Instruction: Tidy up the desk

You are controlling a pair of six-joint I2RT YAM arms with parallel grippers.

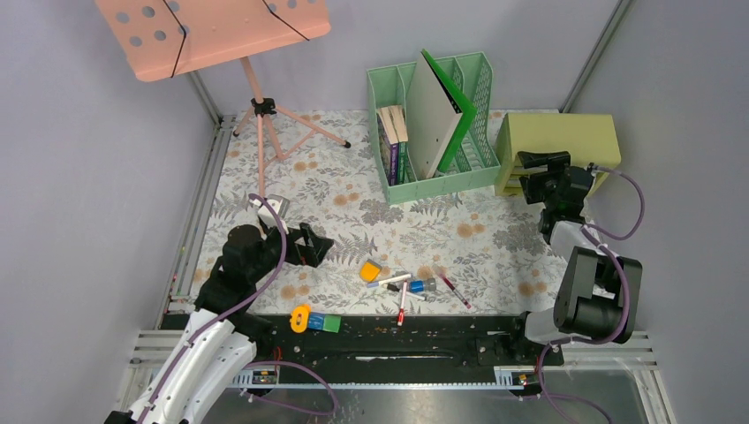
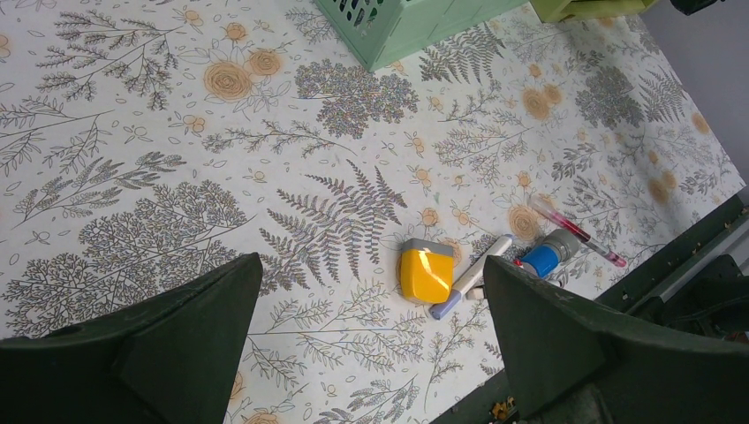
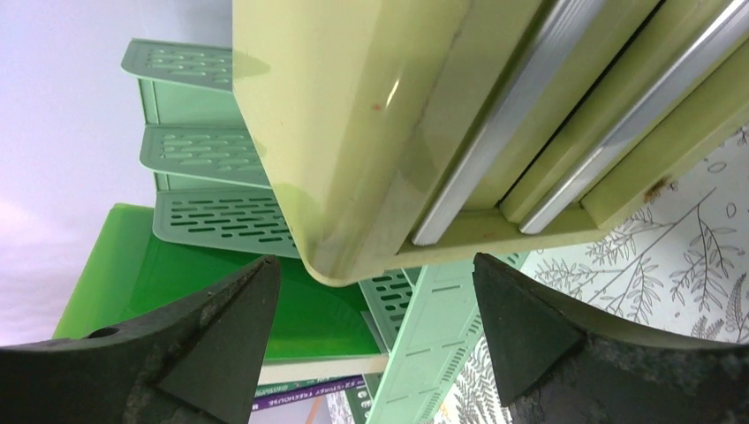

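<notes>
A yellow-green drawer cabinet (image 1: 556, 137) with silver handles (image 3: 459, 177) stands at the back right. My right gripper is open at its front, close to the drawers. Beside it is the green organizer (image 1: 442, 185), holding books (image 1: 393, 146) and a green folder (image 1: 450, 132). On the front of the desk lie a yellow item (image 2: 427, 269), white markers (image 1: 389, 279), a blue-banded bottle (image 2: 542, 260) and a red pen (image 1: 455, 291). My left gripper stands open over the left desk, left of these items, with nothing between its fingers.
A pink music stand (image 1: 261, 150) fills the back left. A yellow-and-blue object (image 1: 313, 320) lies at the black front edge. The middle of the desk (image 1: 353, 230) is clear; walls bound both sides.
</notes>
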